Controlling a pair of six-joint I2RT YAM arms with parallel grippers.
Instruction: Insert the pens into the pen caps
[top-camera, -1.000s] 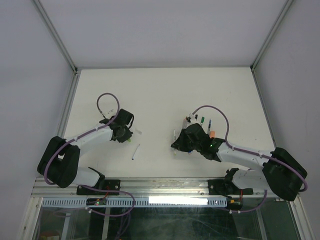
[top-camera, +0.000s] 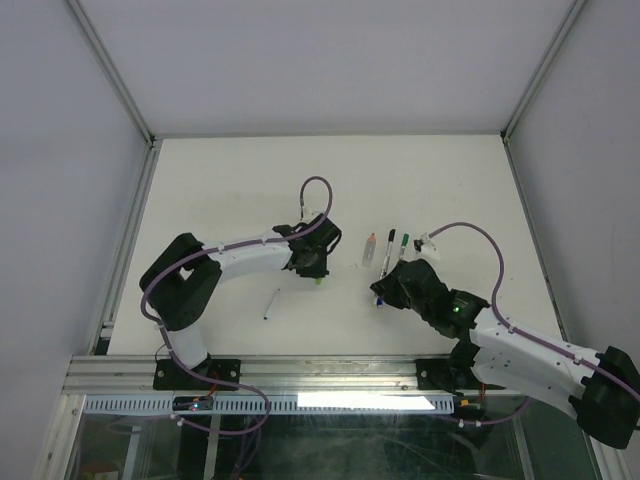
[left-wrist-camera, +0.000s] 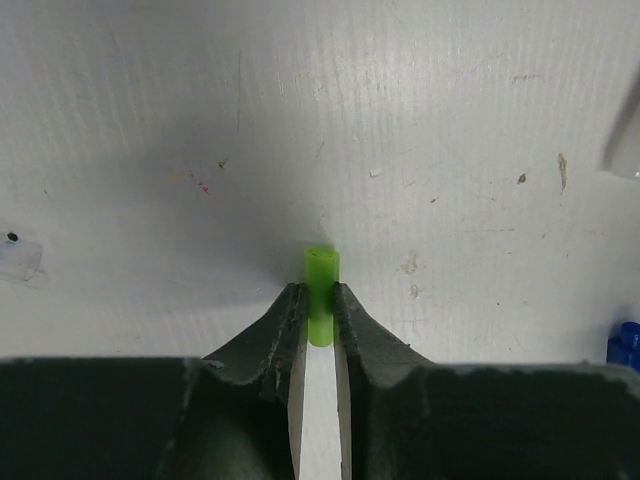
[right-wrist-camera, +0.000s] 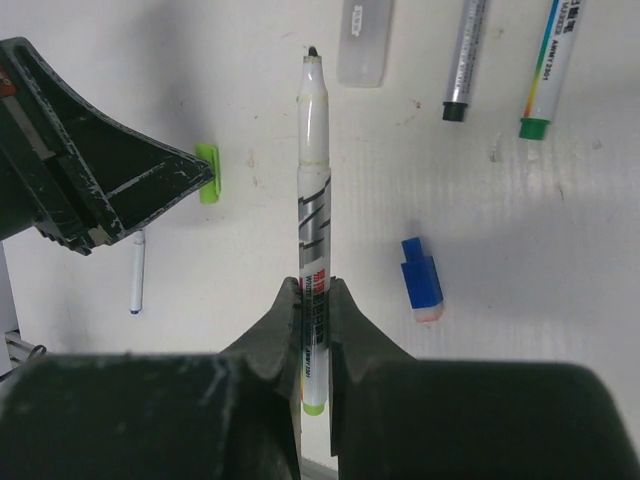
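Note:
In the left wrist view a short green cap (left-wrist-camera: 322, 295) is between the fingertips of my left gripper, just above or on the table. My right gripper is shut on a white and silver marker (right-wrist-camera: 314, 210), held lengthwise with its dark tip pointing away; a light green end shows below the fingers. In the top view my left gripper (top-camera: 317, 276) is near the middle, my right gripper (top-camera: 378, 292) to its right.
A clear bottle-like piece (right-wrist-camera: 362, 45), a grey marker (right-wrist-camera: 465, 65), a green-capped marker (right-wrist-camera: 548, 70) and a blue piece (right-wrist-camera: 422, 280) lie right of middle. A thin white pen (right-wrist-camera: 137, 275) lies at the left front.
My left gripper has moved right across the table with the green cap. My right gripper has shifted right, carrying its marker.

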